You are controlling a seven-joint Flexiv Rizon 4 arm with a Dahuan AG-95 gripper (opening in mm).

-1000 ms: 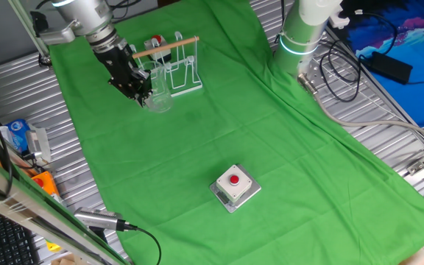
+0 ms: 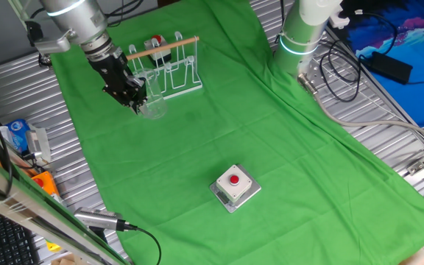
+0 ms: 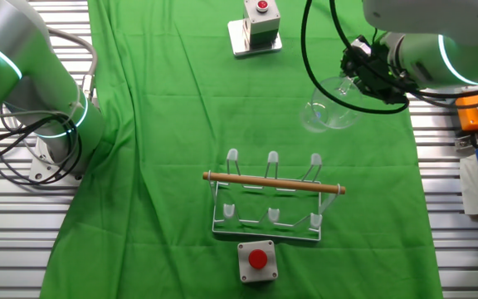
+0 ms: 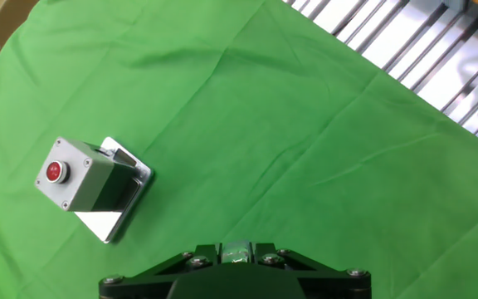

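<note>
A clear, see-through glass (image 3: 335, 106) hangs from my gripper (image 3: 353, 73), beside the rack and above the green cloth. In exterior view 1 the same glass (image 2: 154, 109) shows faintly at the tip of the gripper (image 2: 140, 101). The wrist view has the fingers close together at the bottom edge, the gripper shut on a small glassy piece; most of the glass is hidden there. A white wire rack (image 3: 265, 235) with a wooden bar (image 3: 274, 182) stands on the cloth, its upright prongs empty.
A grey box with a red button (image 2: 234, 184) sits on a metal plate in open cloth. A second red-button box (image 3: 257, 262) stands right beside the rack. Bare cloth (image 2: 175, 158) lies between the rack and the first box. My own arm's base (image 2: 300, 44) rises at one side.
The gripper and the glass have shifted a little left and down in exterior view 1, slightly away from the rack. The rack and button boxes have stayed put.
</note>
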